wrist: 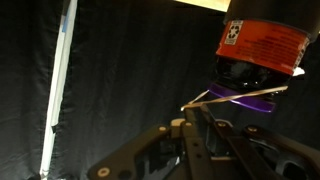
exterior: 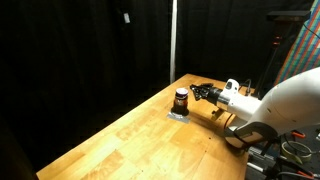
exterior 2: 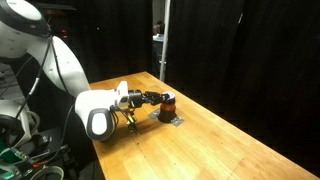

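A dark jar with a red-orange label stands upright on the wooden table. Close beside its upper part, my gripper reaches in from the right; exterior view 2 has the gripper on the jar's left. In the wrist view, a thin tan band runs from my fingertips across the jar's top end, with a shorter strand angling off beside it. My gripper is shut on this band. A purple edge shows at the same end of the jar. Whether the band loops around the jar is hidden.
Silvery tape lies around the jar's base on the table. The wooden tabletop is bare towards the front left. A white pole and black curtains stand behind.
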